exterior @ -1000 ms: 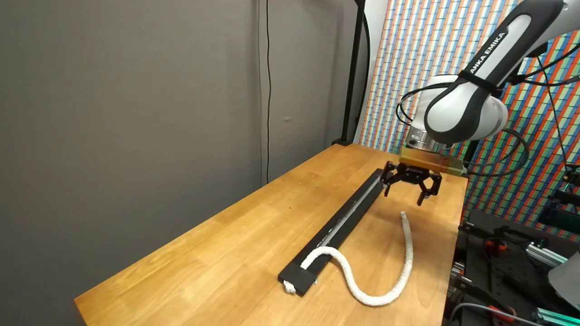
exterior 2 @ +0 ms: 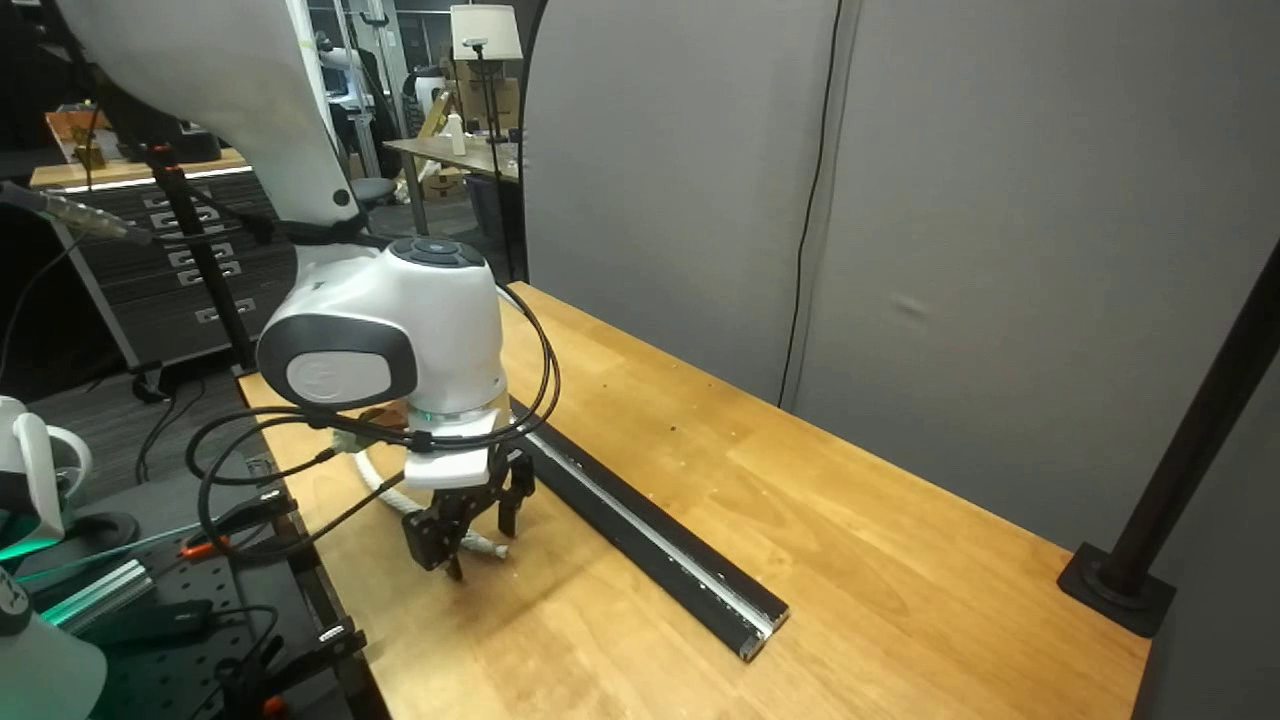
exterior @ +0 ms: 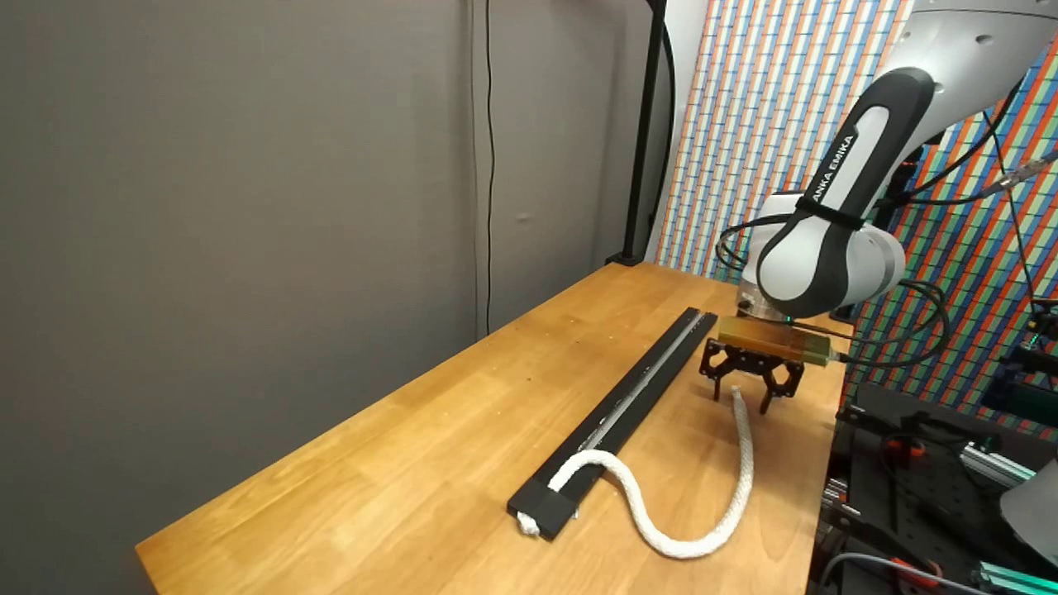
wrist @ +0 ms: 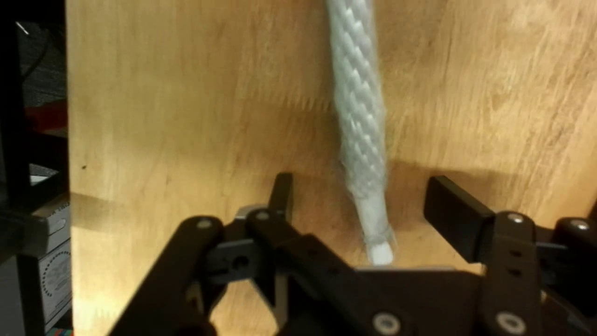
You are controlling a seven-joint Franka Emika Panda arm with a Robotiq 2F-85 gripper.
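A white braided rope (exterior: 740, 486) lies in a curve on the wooden table, its near end tucked under the black block at one end of a long black channel (exterior: 635, 397). The free end of the rope (wrist: 369, 213) points in between the fingers of my gripper. My gripper is part open, with a gap on both sides of the rope; in the wrist view neither finger touches it. One black finger (wrist: 456, 218) stands to the right of the rope, the wider gap being to its left. In exterior view 2 the gripper (exterior 2: 482, 554) is low over the table.
The channel (exterior 2: 654, 540) has a pale groove along its length and runs beside the gripper. The table edge (wrist: 70, 168) is close on the wrist view's left. A black pole base (exterior 2: 1116, 588) stands at a table corner. Bare wood (exterior: 417, 446) spreads beyond the channel.
My gripper has come down from above the table to the rope's free end, and its fingers now stand around that end. The rope and channel look unmoved.
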